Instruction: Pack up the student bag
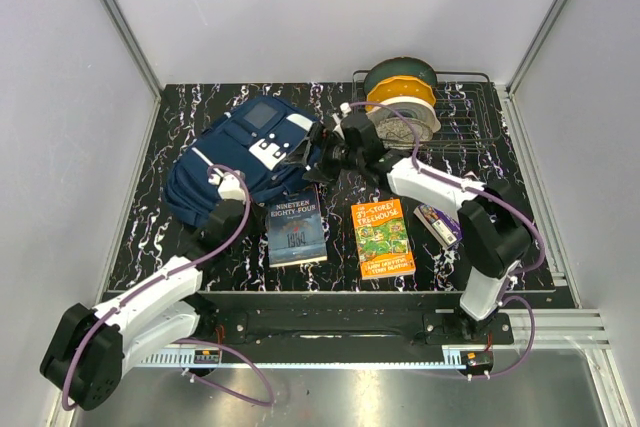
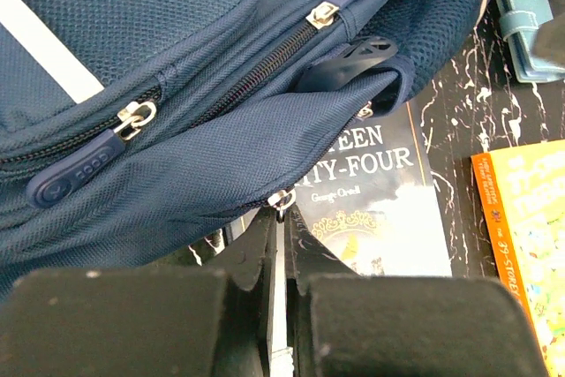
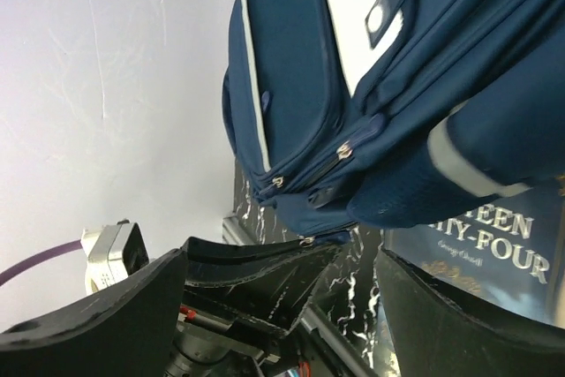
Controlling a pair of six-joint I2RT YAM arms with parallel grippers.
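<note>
The dark blue backpack (image 1: 235,152) lies flat at the back left. In the left wrist view, my left gripper is shut on a silver zipper pull (image 2: 281,198) at the bag's near edge. My right gripper (image 1: 303,159) hangs open over the bag's right end; nothing shows between its fingers, and the bag (image 3: 388,121) lies beyond them. The book Nineteen Eighty-Four (image 1: 297,232) lies beside the bag, partly covered by it in the left wrist view. To its right lies the orange Treehouse book (image 1: 383,239). A light-blue wallet-like item (image 2: 527,24) shows at that view's corner.
A wire rack (image 1: 465,112) with several plates stands at the back right. The right arm passes over the table's right half and partly hides a purple and white box (image 1: 440,228). Bare table (image 1: 338,217) shows between the two books.
</note>
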